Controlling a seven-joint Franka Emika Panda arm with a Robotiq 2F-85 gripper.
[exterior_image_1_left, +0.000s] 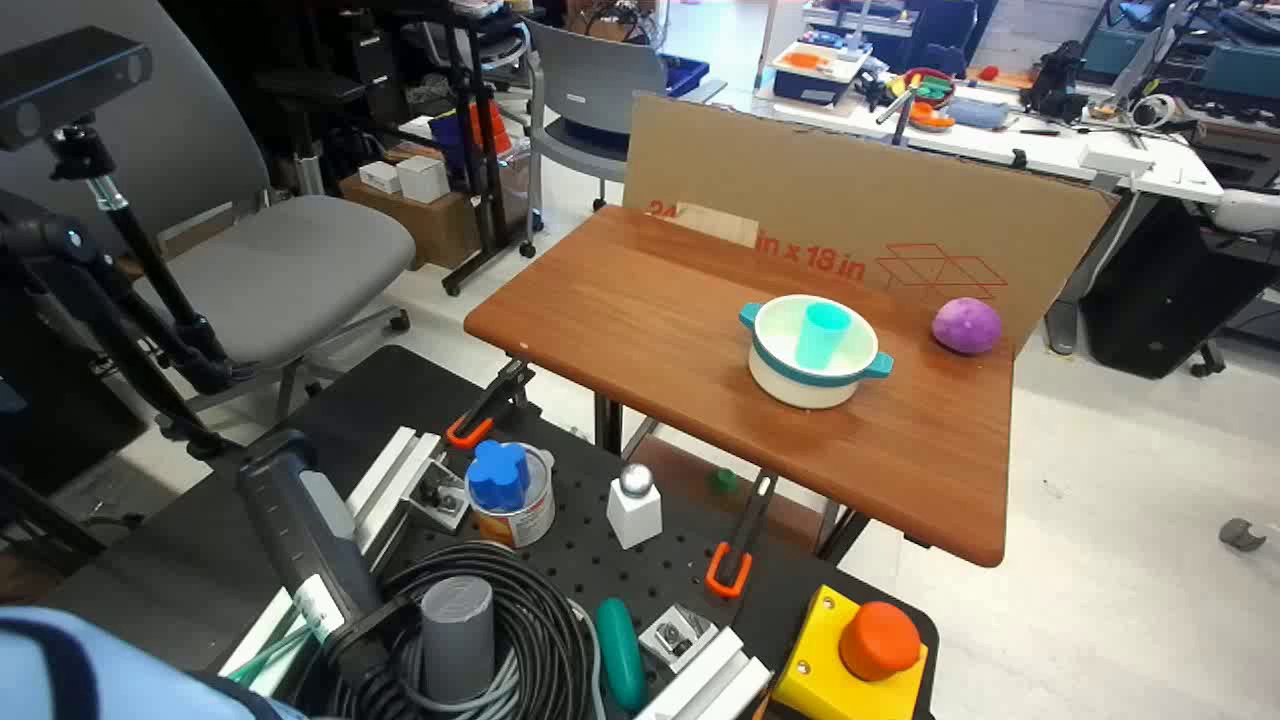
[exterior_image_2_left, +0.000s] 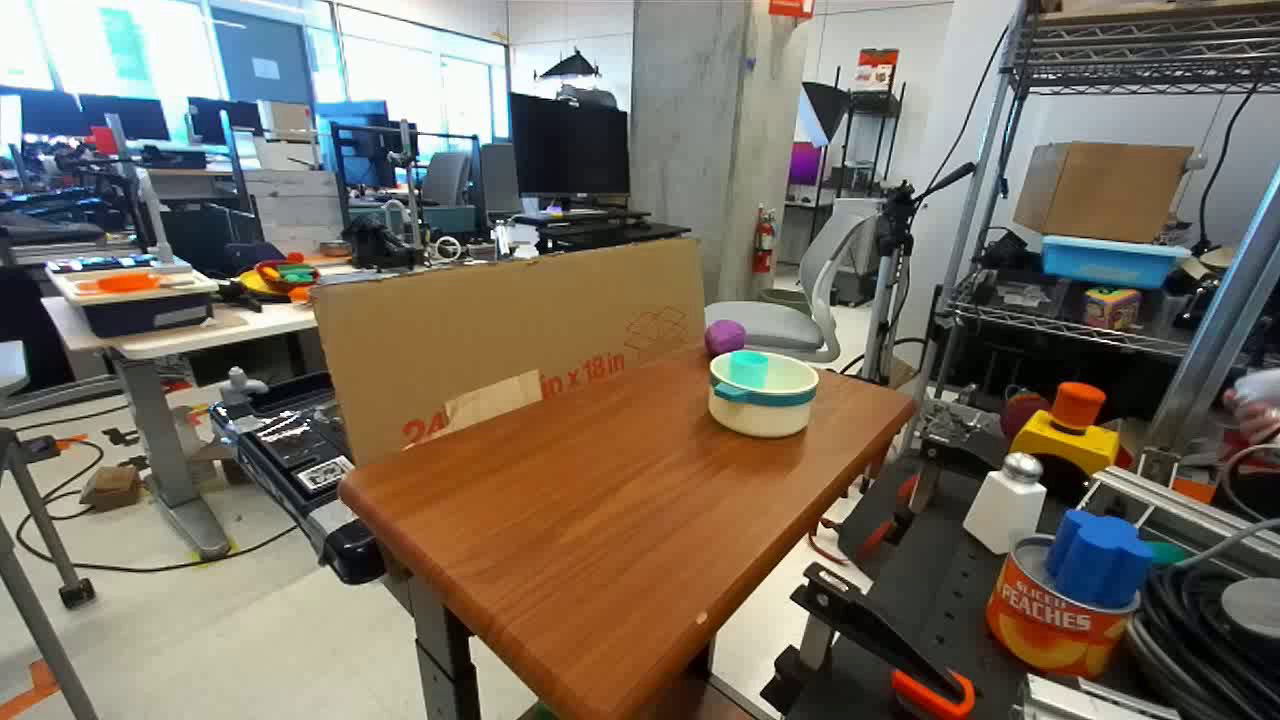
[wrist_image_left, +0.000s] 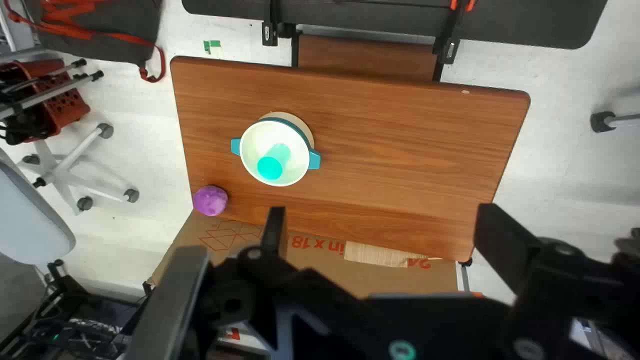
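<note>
On the brown wooden table stands a cream pot with teal handles and a teal band. A turquoise cup is inside the pot, and from above the cup looks upside down. Near the table's corner by the cardboard rests a purple ball, clear of the pot. High over the table, my gripper is open in the wrist view, its two black fingers wide apart and nothing between them. Neither exterior view shows the gripper.
A tall cardboard sheet lines one long side of the table. Along the opposite side, a black cart carries a peach can, a white shaker and a yellow box with a red button. Much of the tabletop is bare.
</note>
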